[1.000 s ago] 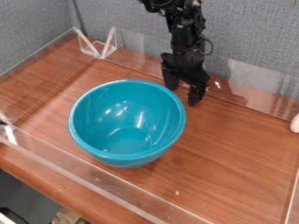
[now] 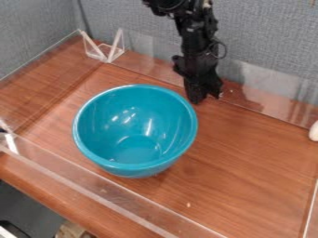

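Observation:
My black gripper (image 2: pixel 199 91) hangs low over the wooden table at the back centre, just behind a large teal bowl (image 2: pixel 134 130). Its fingers look closed, with nothing seen between them, though they are dark and small in the view. The bowl looks empty and stands left of the table's middle.
A clear plastic bracket (image 2: pixel 102 46) is at the back left near the grey wall. A small white object (image 2: pixel 313 131) sits at the right edge. Clear strips run along the back and front of the table (image 2: pixel 243 177). The right part is otherwise bare.
My gripper has shifted very slightly at the back of the table. The bowl and the other things stay where they were.

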